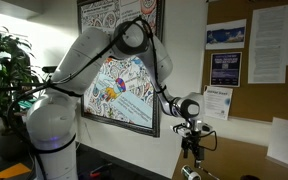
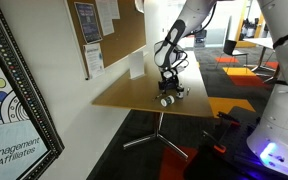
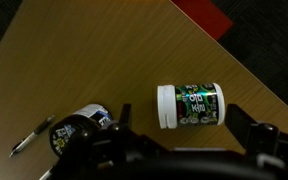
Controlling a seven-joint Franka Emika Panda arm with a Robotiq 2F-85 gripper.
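A small bottle with a white cap and a dark, colourful label (image 3: 192, 105) lies on its side on the wooden table. My gripper is open above it, and in the wrist view the bottle appears between the two spread fingers. From the first exterior side, the gripper (image 1: 193, 154) hangs over the white-ended bottle (image 1: 190, 173), apart from it. The second exterior view has the gripper (image 2: 169, 86) over the same part of the table, with the bottle (image 2: 166, 100) just below. Nothing is held.
A second, black-capped jar (image 3: 76, 130) lies to the left in the wrist view, with a pen (image 3: 31, 137) beyond it. In the second exterior view, the near-left stretch of the table (image 2: 134, 97) is bare. A brown board (image 1: 249, 80) stands behind.
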